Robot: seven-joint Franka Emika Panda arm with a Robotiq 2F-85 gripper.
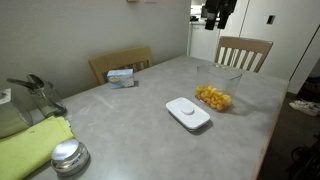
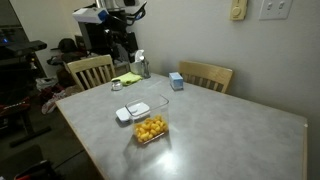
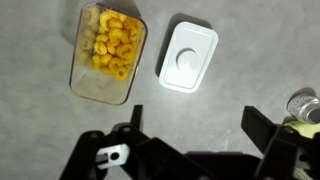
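Observation:
A clear rectangular container (image 3: 107, 52) stands on the table, with small orange-yellow pieces (image 3: 115, 40) heaped toward one end of its floor. Its top is uncovered. Beside it, apart, lies a white lid-like piece (image 3: 187, 57) with a round raised centre; exterior view 1 shows the same white piece (image 1: 188, 113) flat on the table. My gripper is open, its two dark fingers wide apart and nothing between them. From outside, the gripper (image 1: 217, 23) hangs well above the tabletop, over the container's side of the table.
A silver round can (image 1: 70, 157), a green-yellow cloth (image 1: 32, 147) and a utensil holder (image 1: 46, 98) occupy one end. A blue box (image 1: 121, 78) sits by the back edge. Wooden chairs (image 1: 244, 52) border the table. Much of the grey tabletop (image 2: 220, 125) is bare.

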